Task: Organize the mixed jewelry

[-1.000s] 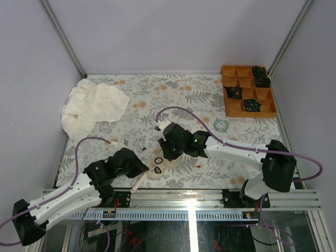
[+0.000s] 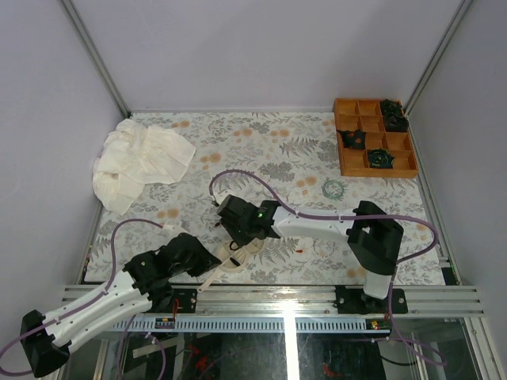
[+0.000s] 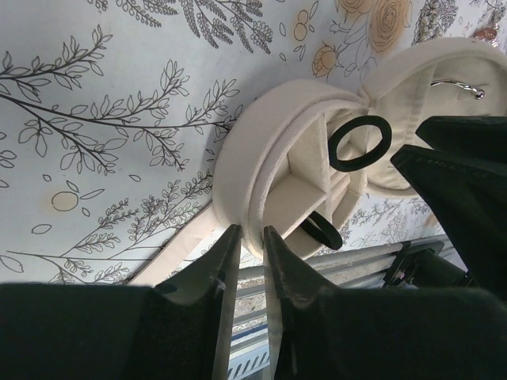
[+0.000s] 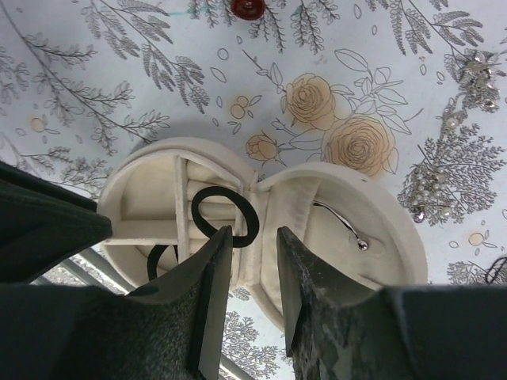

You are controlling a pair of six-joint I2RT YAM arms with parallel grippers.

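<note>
The cream round jewelry box (image 3: pixel 230 170) lies unfolded. One half is divided into compartments; the other half (image 4: pixel 376 214) holds a silver curved bar with a ball end (image 4: pixel 344 226). One black ring (image 4: pixel 252 226) rests tilted over the dividers, and a second black ring (image 3: pixel 323 229) sits down in a compartment. My right gripper is open above the hinge side, its left fingertip beside the first ring. At the box's outer wall is my left gripper, a narrow gap between its fingertips with the wall showing there; whether they press on it is unclear.
At the back right stands an orange divided tray (image 2: pixel 348 162) holding dark green items. White cloth (image 2: pixel 142 162) lies back left. A pale green bracelet (image 2: pixel 333 188), a red bead (image 4: pixel 248 8) and silver beaded jewelry (image 4: pixel 432 186) lie on the patterned cloth. The back middle is mostly clear.
My right arm has moved left, bringing its gripper over the black rings. The lower ring, face-up earlier, now appears narrower and tilted. The left arm has hardly moved.
</note>
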